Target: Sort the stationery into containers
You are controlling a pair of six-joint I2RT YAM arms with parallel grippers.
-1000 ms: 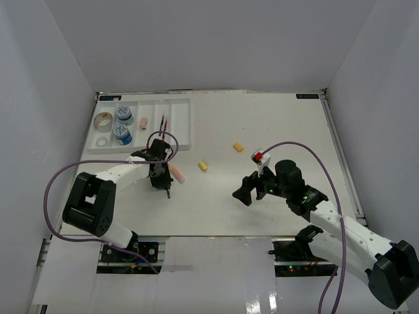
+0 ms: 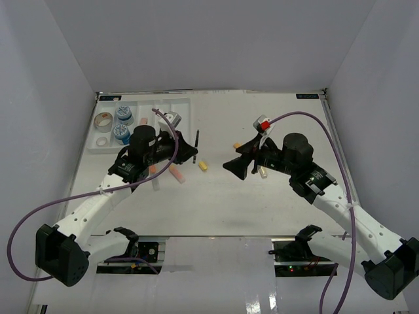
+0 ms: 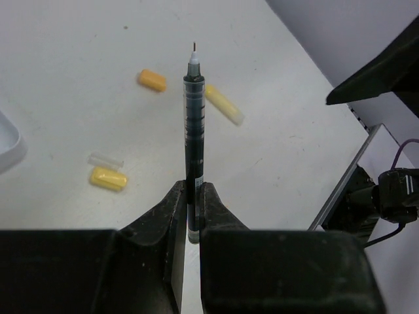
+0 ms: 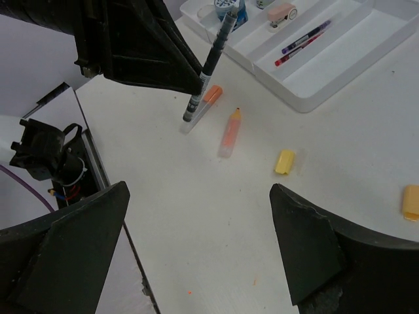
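Observation:
A dark pen (image 3: 194, 124) stands between the fingers of my left gripper, which is shut on it and lifted off the table. In the top view the pen (image 2: 196, 147) shows just right of that gripper. My right gripper hangs open over the table, nothing between its fingers. Loose on the table are an orange-capped marker (image 4: 201, 110), a pink marker (image 4: 230, 133), a yellow piece (image 4: 285, 161) beside a clear one, an orange block (image 3: 152, 80) and a yellow stick (image 3: 224, 103).
The white divided tray (image 2: 185, 140) at the back left holds blue-and-white jars (image 2: 124, 113), a tape roll (image 2: 103, 122), a pink stapler (image 4: 283, 13) and pens (image 4: 306, 42). The table's back right is clear.
My left gripper has risen and moved right and back with the pen in it. My right gripper has moved further back, toward the orange block.

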